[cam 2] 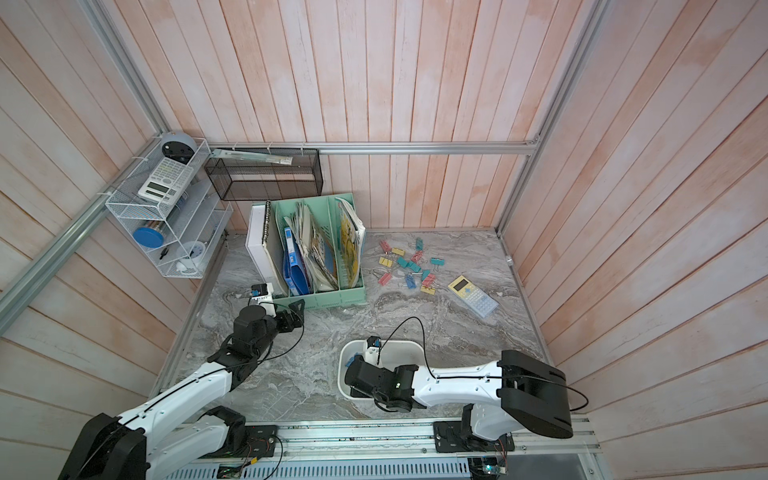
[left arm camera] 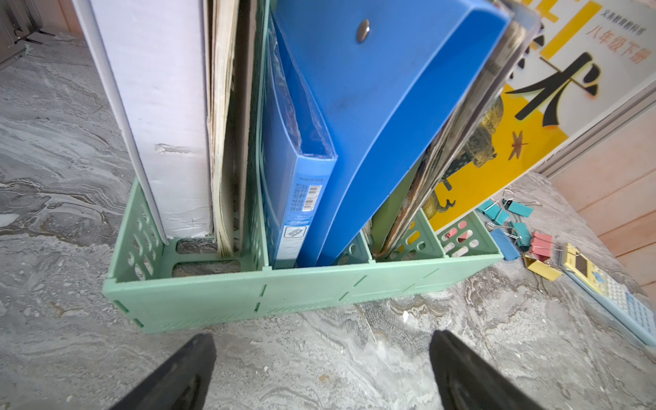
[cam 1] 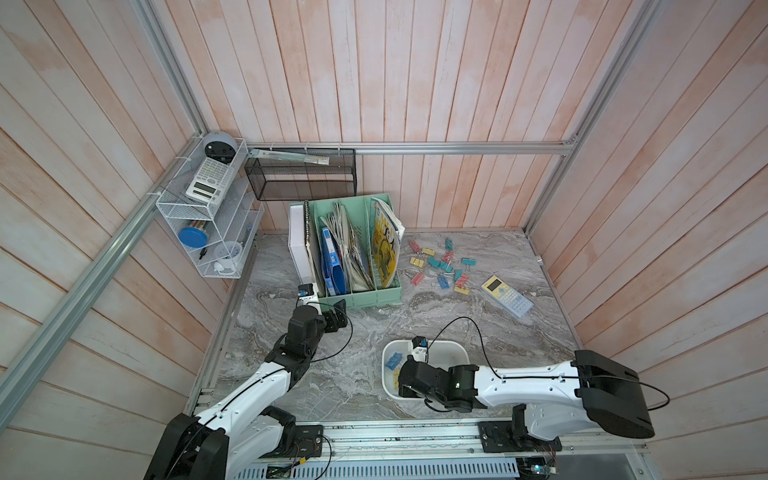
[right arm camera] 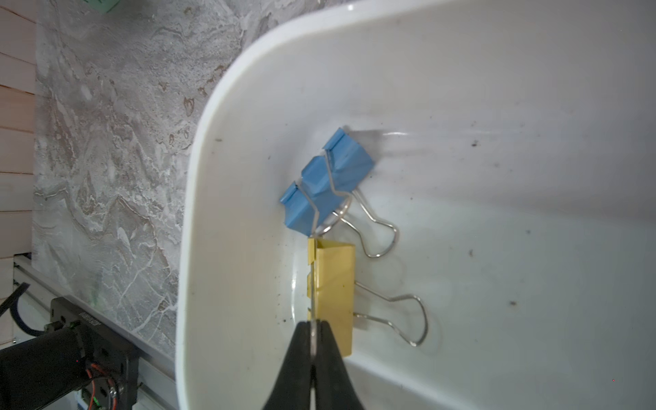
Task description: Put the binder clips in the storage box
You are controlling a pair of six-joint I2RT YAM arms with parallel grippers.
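The white storage box [right arm camera: 188, 273] stands on the table at front centre, partly covered by my right arm in both top views. Inside, a blue binder clip [right arm camera: 348, 164] lies near one end wall. My right gripper points down into the box, its fingers close together on a wire handle of the yellow binder clip [right arm camera: 335, 287]. That clip is beside the blue one; whether it touches the floor, I cannot tell. Red, yellow, blue and teal clips [cam 1: 443, 282] lie loose at the back right. My left gripper is open and empty, in front of the green file rack [left arm camera: 294, 294].
Folders and books fill the file rack at the back left. A yellow-and-blue calculator [cam 1: 507, 296] rests right of the loose clips. At the left wall hangs a white wire shelf [cam 1: 212, 212]. Bare table lies between the clips and the box.
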